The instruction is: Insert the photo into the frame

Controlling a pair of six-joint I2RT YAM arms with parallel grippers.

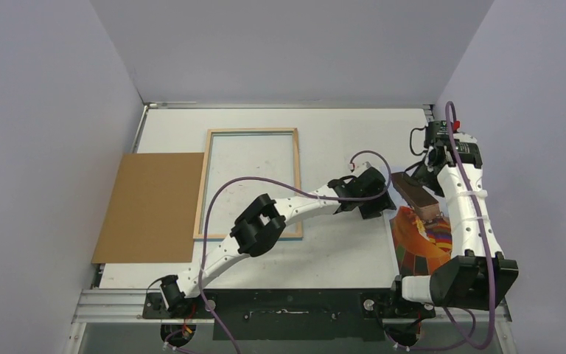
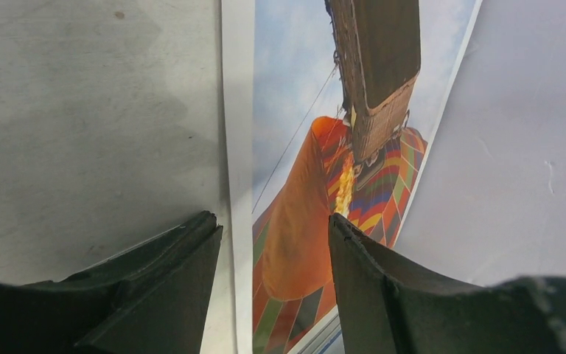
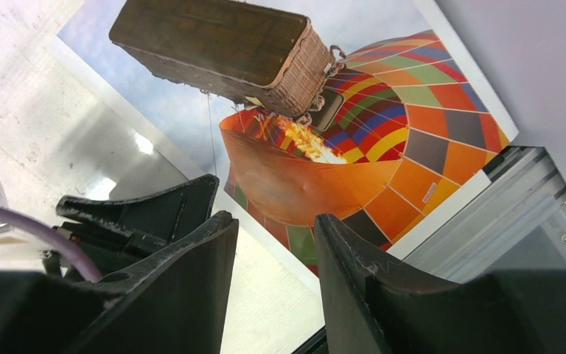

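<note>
The photo, a colourful hot-air balloon print with a white border, lies flat at the right of the table. My left gripper stands open above the photo's left border, with nothing held; its fingertips appear on either side of that border. Over the photo's far part in the top view is my right gripper, its fingers parted and empty, pointing down at the print. The wooden picture frame lies left of centre, partly hidden by my left arm.
A brown backing board lies left of the picture frame, touching or slightly under it. A grey wall rises close beyond the photo's right side. The white table is bare between frame and photo.
</note>
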